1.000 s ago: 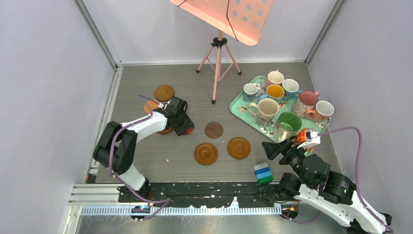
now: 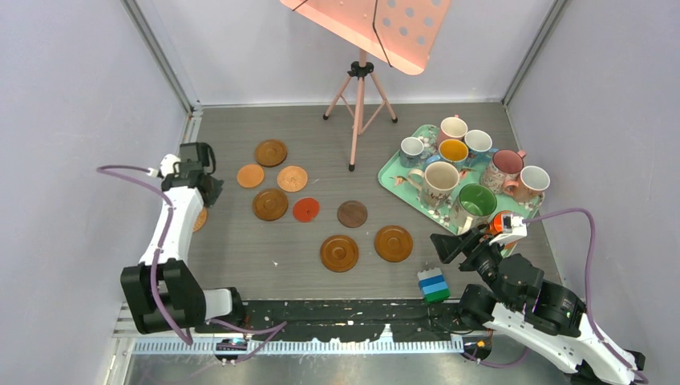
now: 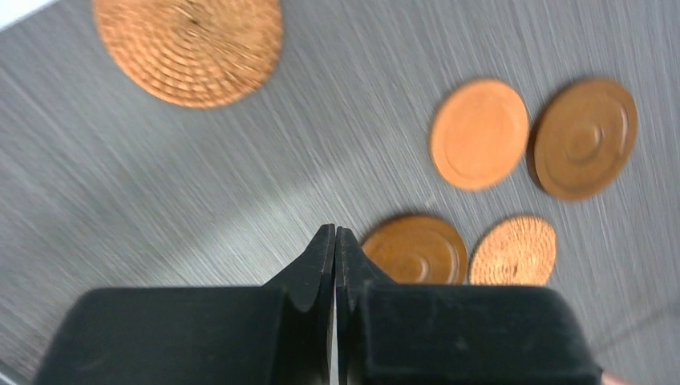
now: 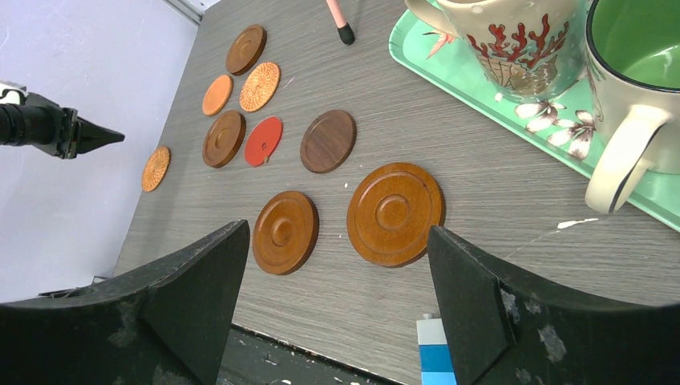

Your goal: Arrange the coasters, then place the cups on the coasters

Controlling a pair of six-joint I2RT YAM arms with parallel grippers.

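Observation:
Several cups, among them a green-lined mug (image 2: 479, 200) and a cream mug (image 2: 435, 180), stand on a mint tray (image 2: 390, 180) at the right. Round coasters are spread over the table: brown (image 2: 339, 253), red (image 2: 305, 210), dark wood (image 2: 352, 214), orange and woven ones. My left gripper (image 2: 215, 189) is high at the left; its wrist view shows the fingertips (image 3: 326, 237) shut, nothing between them. My right gripper (image 2: 451, 245) is open and empty, left of the tray's front corner, with two brown coasters in its view beyond the fingers.
A pink stand (image 2: 357, 120) is at the back centre. Coloured blocks (image 2: 433, 285) lie near the front edge, below my right gripper. Bare table (image 2: 240, 265) shows at the front left. Pale walls enclose both sides.
My left arm has swung left and away from the coasters at the middle, uncovering the red and orange ones. The right arm and the cups look unmoved.

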